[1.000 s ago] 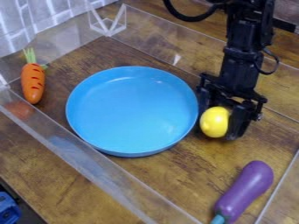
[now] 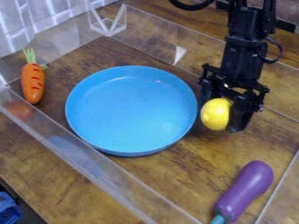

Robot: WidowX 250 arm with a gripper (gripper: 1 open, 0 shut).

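The black gripper (image 2: 233,105) is low at the right of the blue plate, its fingers around a yellow ball-like object (image 2: 215,114), which is at the plate's right edge. Whether the fingers press on it is hard to tell, as the dark parts overlap behind it. The blue plate (image 2: 131,89) lies in the middle left of the tray.
An orange toy carrot (image 2: 33,81) with green top lies at the far left. A purple eggplant (image 2: 246,191) lies at the front right. Clear walls border the wooden floor (image 2: 140,184), which is bare at the front middle.
The gripper has risen slightly, and the yellow object has shifted a little up with it.
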